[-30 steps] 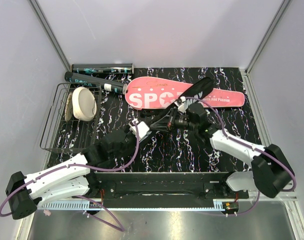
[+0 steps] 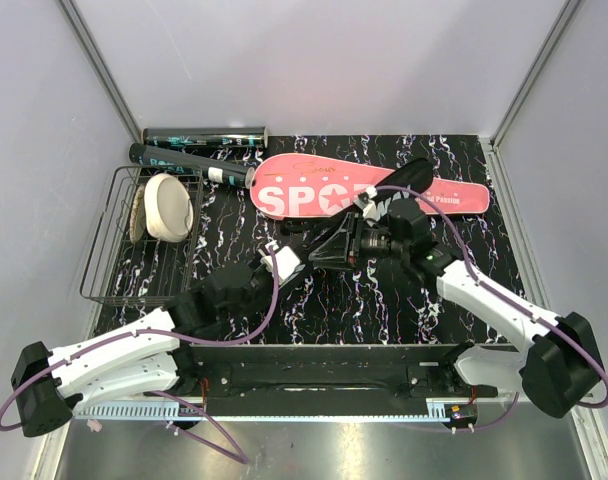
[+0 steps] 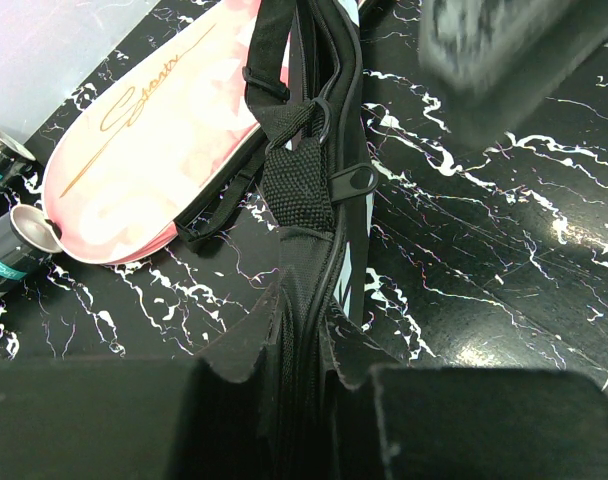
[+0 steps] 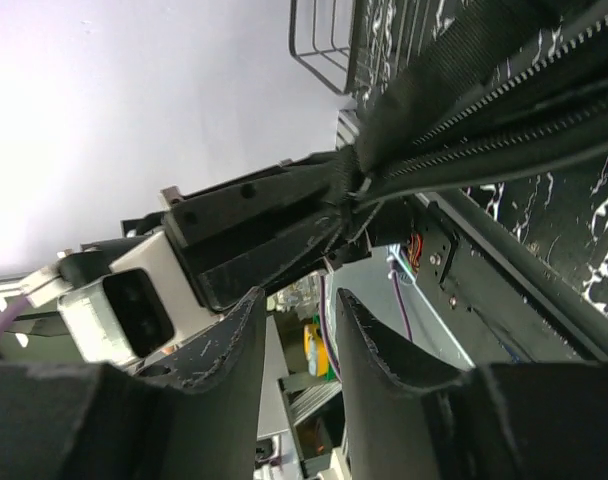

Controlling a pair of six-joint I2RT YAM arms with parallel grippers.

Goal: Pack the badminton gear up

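Note:
A black racket bag (image 2: 414,176) slants across the middle of the table, its far end overlapping the pink SPORT bag (image 2: 314,190). At its near end my left gripper is shut on the black bag (image 3: 302,190), with the zip and a webbing strap running up from between the fingers. My right gripper stands partly open beside the bag (image 4: 524,140), nothing between its fingertips. In the top view the right gripper (image 2: 314,258) is close to the left one. A blurred grey part of the right arm fills the left wrist view's upper right.
A wire basket (image 2: 102,235) at the left holds two round pale-rimmed objects (image 2: 169,208). Two dark shuttlecock tubes (image 2: 206,137) lie at the back left. The table's front right is clear.
The right gripper has moved slightly away from the left gripper. My left arm has stayed in place.

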